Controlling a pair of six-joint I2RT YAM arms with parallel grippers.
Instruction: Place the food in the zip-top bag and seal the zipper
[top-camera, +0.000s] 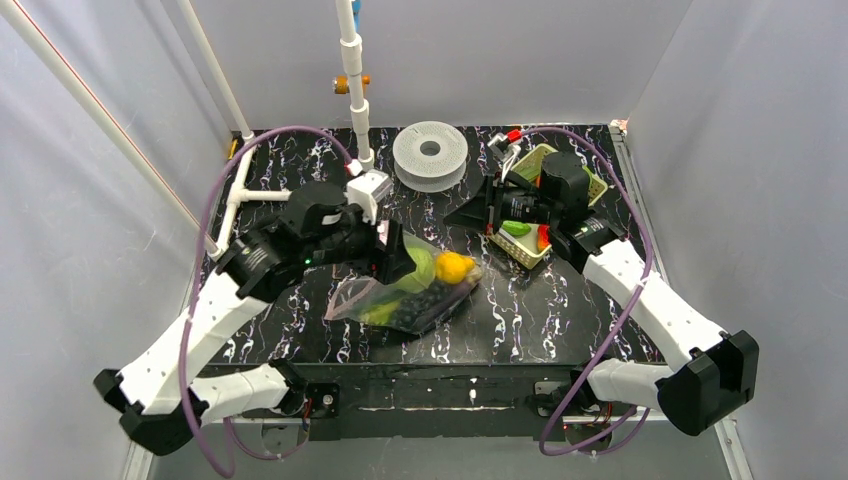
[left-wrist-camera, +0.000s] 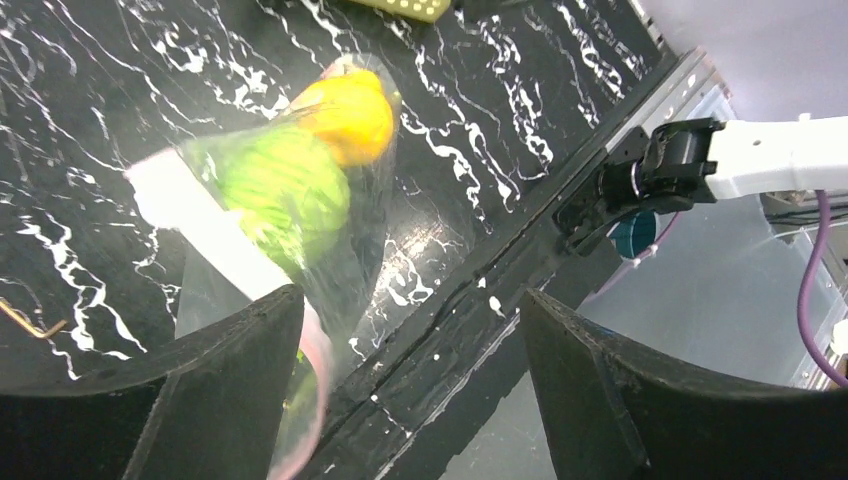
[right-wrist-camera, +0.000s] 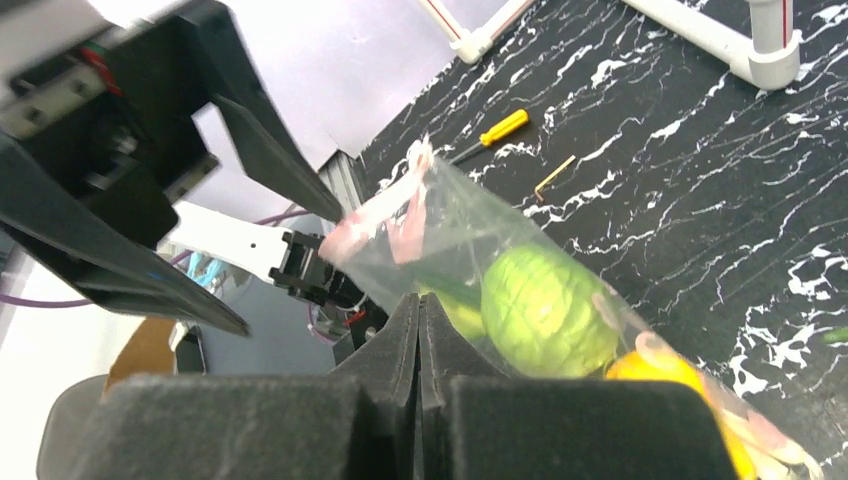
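Note:
The clear zip bag (top-camera: 372, 298) is tilted with its mouth raised off the dark table, holding a green round vegetable (left-wrist-camera: 290, 185), a yellow-orange item (left-wrist-camera: 350, 118) and dark food (top-camera: 425, 308). Its pink-edged mouth (right-wrist-camera: 380, 225) gapes toward the left arm. At one mouth corner is a blurred white end, apparently the zipper slider (right-wrist-camera: 421, 157), clear of my right fingers. My right gripper is shut with nothing between its fingers, right of the bag (top-camera: 450, 220) in the top view. My left gripper stands open above the mouth, its near finger (left-wrist-camera: 265, 345) overlapping the pink strip in view.
A basket (top-camera: 520, 255) with vegetables stands behind the right arm. A white spool (top-camera: 430, 155) and a white pipe post (top-camera: 360, 120) occupy the back. A yellow screwdriver (right-wrist-camera: 505, 126) and a small hex key (right-wrist-camera: 553, 177) lie at the left. The front right table is bare.

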